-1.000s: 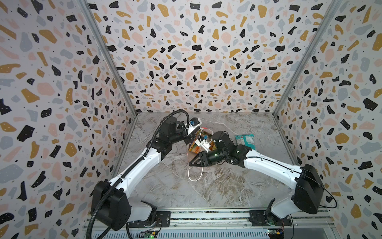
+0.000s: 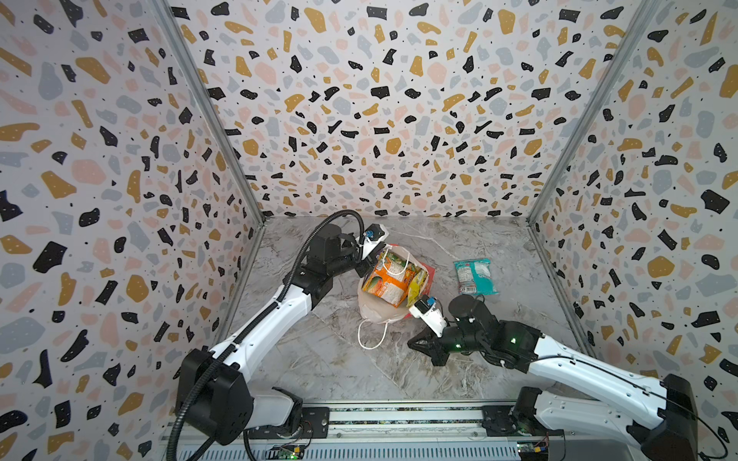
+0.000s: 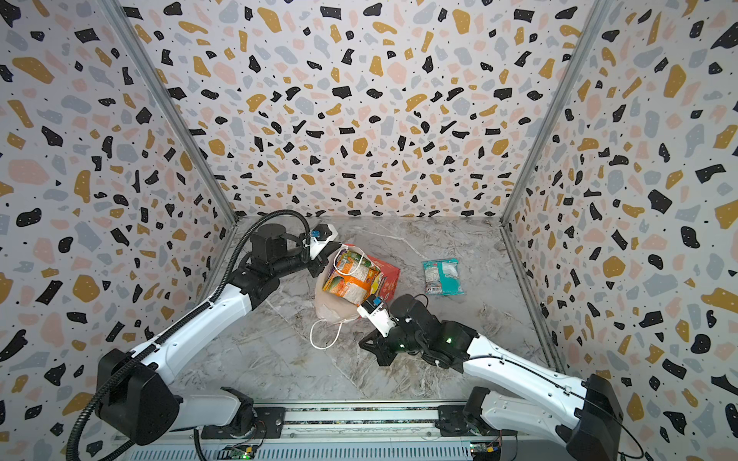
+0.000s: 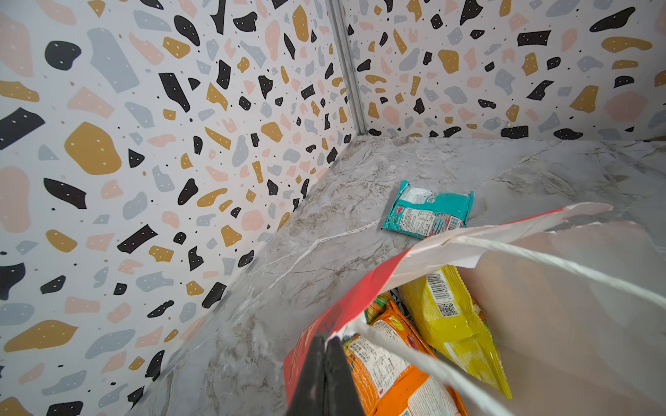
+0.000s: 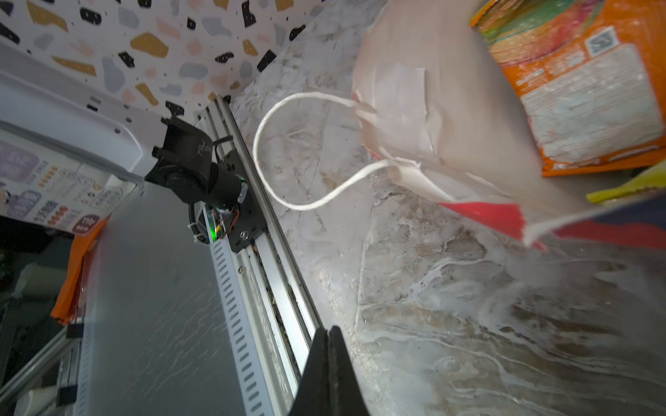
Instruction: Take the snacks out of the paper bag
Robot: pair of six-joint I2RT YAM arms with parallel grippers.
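Observation:
The paper bag [image 3: 334, 307] lies open mid-table, holding orange snack packs [image 2: 388, 280] and a yellow pack [image 4: 440, 312]. My left gripper is shut at the bag's upper rim, beside a white handle [image 4: 555, 263]; whether any of the handle is between its fingers is unclear. My right gripper is shut, low in front of the bag at its right, over bare table, with nothing visible between its fingers. A teal snack pack [image 3: 441, 276] lies outside the bag to the right.
Marble table [image 2: 492, 238] has free room at the back and front left. Patterned walls enclose the back and sides, and metal rails [image 5: 291, 312] run along the front edge.
My right arm has moved down and rightward, away from the bag, uncovering its contents. The left arm is nearly unmoved.

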